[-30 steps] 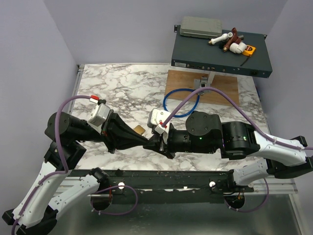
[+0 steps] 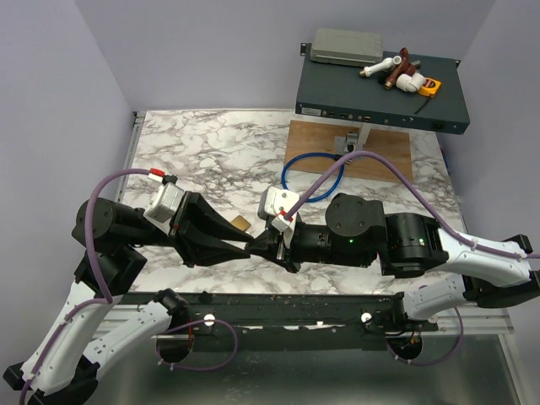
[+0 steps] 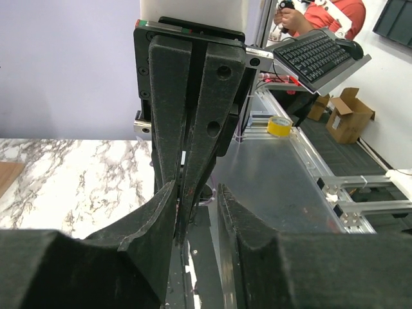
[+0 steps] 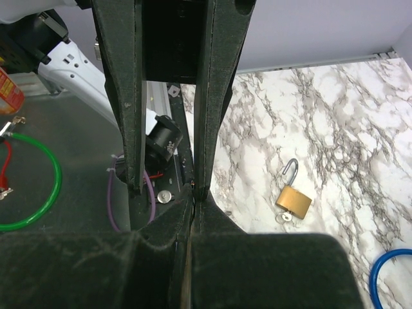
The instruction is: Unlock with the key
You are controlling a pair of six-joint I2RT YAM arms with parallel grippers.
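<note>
In the right wrist view, a brass padlock [image 4: 294,201] lies on the marble table, its shackle [image 4: 291,170] open. A small silver piece, apparently the key's head [image 4: 286,217], sits at the padlock's lower end. Only a bit of the padlock [image 2: 241,224] shows in the top view, behind the arms. My left gripper is open, its fingers spread around the tip of the other gripper. The right gripper is shut, with no object visible between its fingers. Both grippers meet tip to tip above the table, apart from the padlock.
A blue cable loop [image 2: 314,175] lies right of the padlock, near a wooden board [image 2: 384,156]. Above the board a dark shelf [image 2: 354,89] carries a grey box and small items. Marble at the back left is clear.
The left gripper's fingers have spread apart from around the right gripper's tip, where they were closed together. The right arm is nearly still and the padlock has not moved.
</note>
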